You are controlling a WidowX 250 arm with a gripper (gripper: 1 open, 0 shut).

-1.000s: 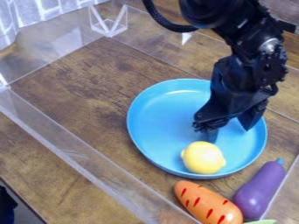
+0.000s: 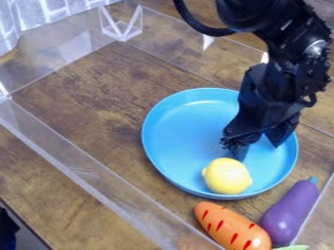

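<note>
A blue plate [image 2: 177,137] lies on the wooden table, with a yellow lemon [image 2: 226,176] in its lower part. My black gripper [image 2: 248,146] reaches down from the top right into the plate, just behind and above the lemon. Its fingertips are dark and partly hidden by its own body, so whether anything is between them cannot be told. An orange carrot [image 2: 232,225] and a purple eggplant [image 2: 288,211] lie below the plate, outside it.
Clear plastic walls [image 2: 78,156] edge the work area on the left and top. Bare wooden table [image 2: 85,107] is free to the left of the plate.
My gripper has shifted very slightly down and to the right within the plate. The lemon, plate, carrot and eggplant have not moved.
</note>
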